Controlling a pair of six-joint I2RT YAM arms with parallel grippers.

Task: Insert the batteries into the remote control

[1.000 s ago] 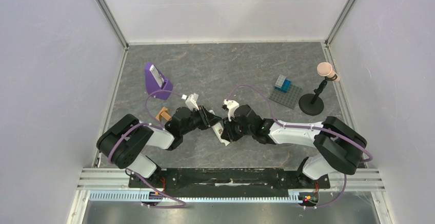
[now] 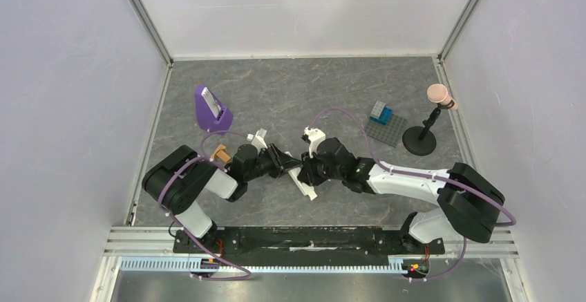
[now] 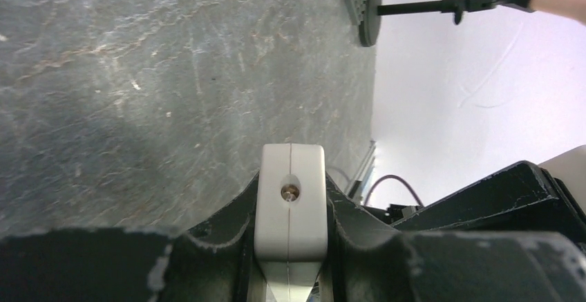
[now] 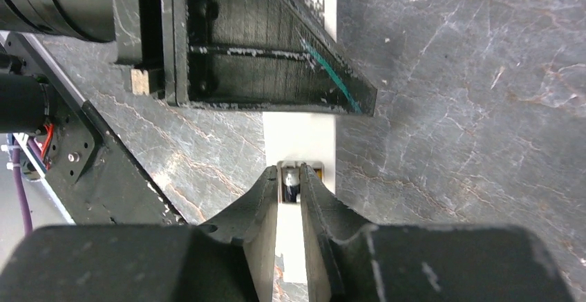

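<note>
In the middle of the table lies the white remote (image 2: 303,186), seen lengthwise in the right wrist view (image 4: 298,136). My left gripper (image 2: 283,160) is shut on its upper end, whose white tip (image 3: 290,198) faces the left wrist camera. My right gripper is at the battery compartment, sliding off its white cover, and a battery (image 4: 290,186) inside shows silver and dark between the fingertips. Whether the battery is seated cannot be told, and the rest of the compartment is mostly hidden by the fingers.
A purple holder (image 2: 207,114) and an orange object (image 2: 220,153) stand left. A grey plate (image 2: 383,130) with blue bricks (image 2: 380,114) and a black stand (image 2: 419,140) are right. The back middle of the table is clear.
Both arms and the remote have shifted slightly toward the right in the top view since about a second ago. The grippers remain close together at the remote.
</note>
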